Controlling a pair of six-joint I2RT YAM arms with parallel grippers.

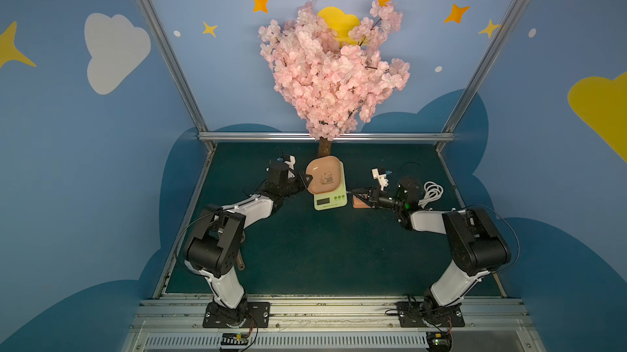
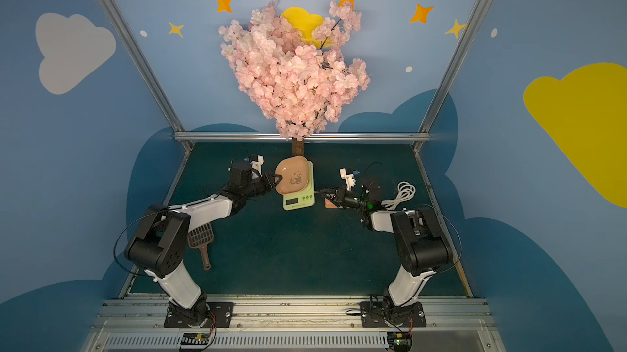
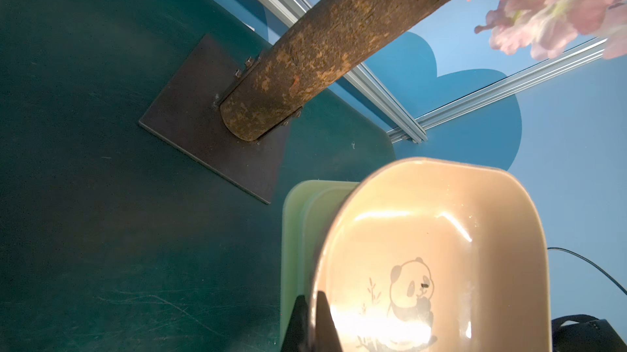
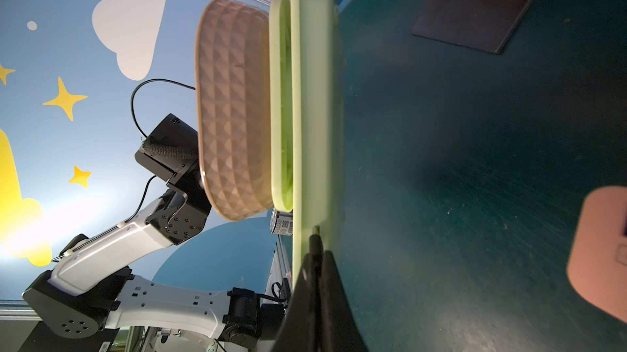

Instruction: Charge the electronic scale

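Observation:
The light green electronic scale [image 1: 331, 200] stands mid-table with a tan panda bowl [image 1: 324, 175] on it. My left gripper is shut on the bowl's near rim, one finger on either side. At the scale's right side, my right gripper is shut, pointing at the side wall of the scale [image 4: 316, 123]. A small thin olive tip shows at its fingertips, close to that wall. Whether it is a plug, and whether it touches or enters the scale, I cannot tell. A coiled white cable [image 1: 431, 192] lies behind the right arm.
A pink block [image 4: 604, 247] lies beneath the right gripper. The tree's base plate [image 3: 209, 117] stands behind the scale. A brown slotted scoop [image 2: 201, 235] lies by the left arm. The table's front middle is clear.

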